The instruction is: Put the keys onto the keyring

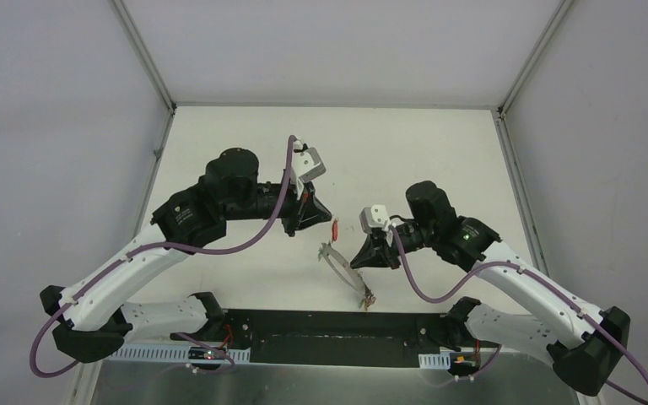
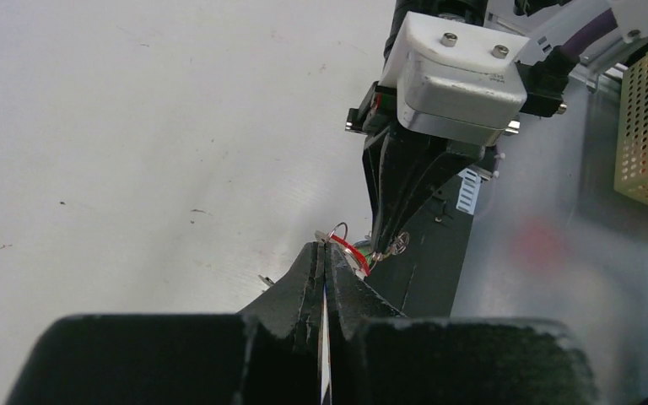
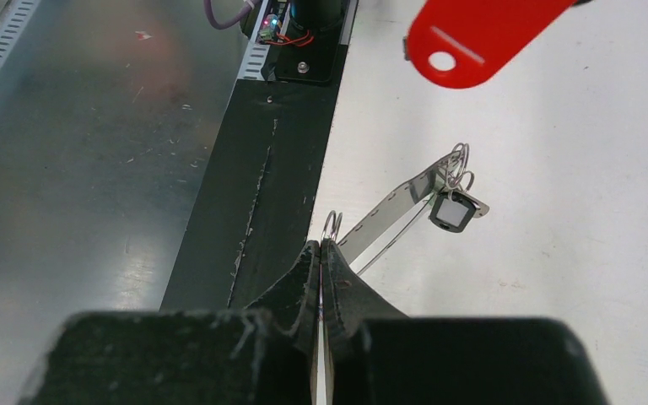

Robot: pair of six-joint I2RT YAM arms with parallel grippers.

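A red key tag hangs at my left gripper (image 1: 328, 215), which is shut on it; in the left wrist view it shows at the fingertips (image 2: 312, 261), with a thin metal ring. My right gripper (image 1: 353, 263) is shut on a metal ring, seen at its tips in the right wrist view. A long metal bar (image 3: 388, 215) with several rings (image 3: 458, 160) and a small dark-framed tag (image 3: 453, 213) extends from there over the white table.
The white tabletop (image 1: 245, 126) is mostly clear. A dark strip (image 1: 337, 333) runs along its front edge. A cream basket (image 2: 637, 126) with red contents stands off the table in the left wrist view.
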